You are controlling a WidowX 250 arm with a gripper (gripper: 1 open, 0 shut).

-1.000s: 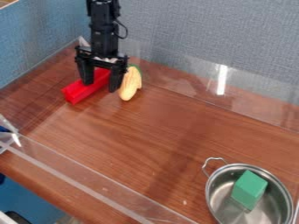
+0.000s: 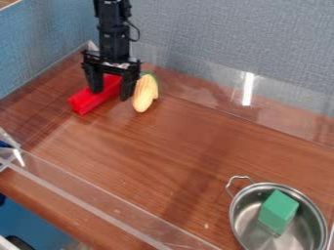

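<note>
My black gripper [image 2: 111, 80] is low at the back left of the wooden table [image 2: 170, 166], open, its fingers around or just over a long red block [image 2: 85, 101]. Part of the block is hidden behind the gripper. Just right of it a yellow corn cob [image 2: 146, 93] lies on the table, close to the right finger; whether they touch I cannot tell.
A steel pot [image 2: 308, 229] with a green block [image 2: 278, 210] inside sits at the front right. The middle and back right of the table are clear. Blue-grey walls stand behind and at the left.
My gripper has shifted very slightly to the left over the red block. The other objects look unmoved.
</note>
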